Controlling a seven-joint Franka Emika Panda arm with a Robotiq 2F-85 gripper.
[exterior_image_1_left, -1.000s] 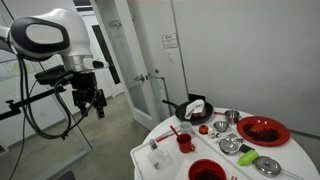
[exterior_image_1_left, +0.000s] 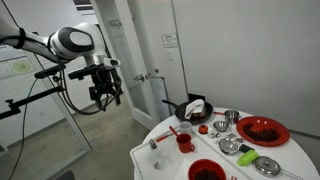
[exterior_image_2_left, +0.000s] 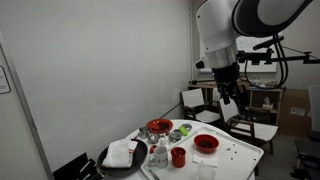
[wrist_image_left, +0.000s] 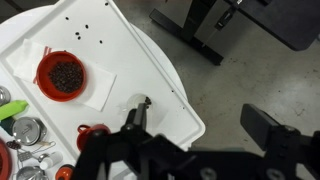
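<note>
My gripper (exterior_image_1_left: 104, 102) hangs in the air beyond the table's left end in exterior view 1, well clear of the tabletop. In the wrist view its dark fingers (wrist_image_left: 258, 122) are spread wide apart, with nothing held between them. A white tray (wrist_image_left: 120, 45) carries a red bowl (wrist_image_left: 62, 97) of dark beans, a clear cup (wrist_image_left: 135, 102) with a few dark bits at it, and a red mug (exterior_image_1_left: 185, 145). Several loose beans lie on the tray beside the bowl.
A black pan (exterior_image_1_left: 180, 110) with a white cloth (exterior_image_1_left: 197, 106) stands at the table's back. Metal pots (exterior_image_1_left: 232, 116), a red plate (exterior_image_1_left: 280, 133) and a green object (exterior_image_1_left: 247, 157) crowd the far side. Bare floor (wrist_image_left: 230, 80) lies beside the table.
In exterior view 1 the arm has swung back from the camera, and the gripper has shifted slightly right. Nothing on the table has visibly moved.
</note>
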